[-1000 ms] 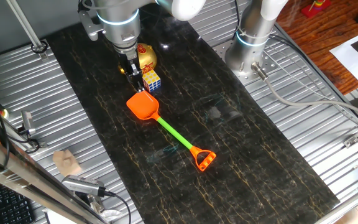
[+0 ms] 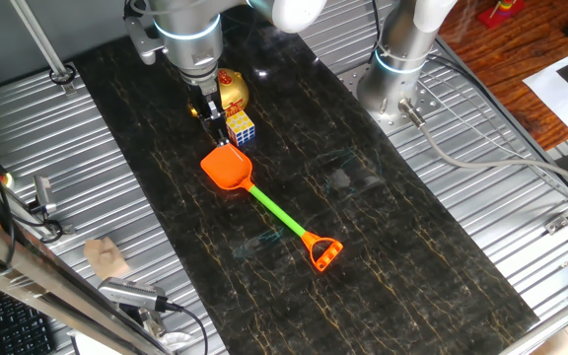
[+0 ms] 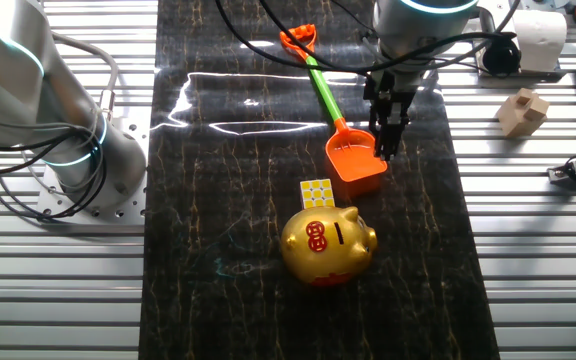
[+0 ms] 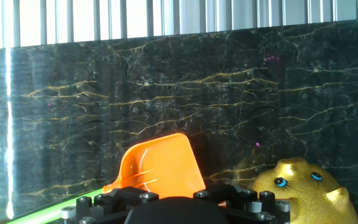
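Observation:
An orange toy shovel (image 2: pixel 227 168) with a green shaft lies on the dark marbled board, its orange handle (image 2: pixel 324 253) pointing away from my gripper. My gripper (image 2: pixel 222 140) points down close to the blade's edge; in exterior view 2 the gripper (image 3: pixel 384 154) appears at the blade's side. Whether it touches the blade is unclear. A Rubik's cube (image 3: pixel 317 193) with a yellow top sits beside a gold piggy bank (image 3: pixel 328 246). In the wrist view the blade (image 4: pixel 163 165) and the piggy bank (image 4: pixel 306 193) show beyond the gripper's dark linkage, and the fingertips are hidden.
The marbled board (image 2: pixel 412 286) is bare toward its near right part. My own arm's base (image 2: pixel 392 74) stands at the board's edge with a cable. Wooden blocks (image 3: pixel 521 112) and a keyboard (image 2: pixel 10 320) lie off the board on the slatted metal surface.

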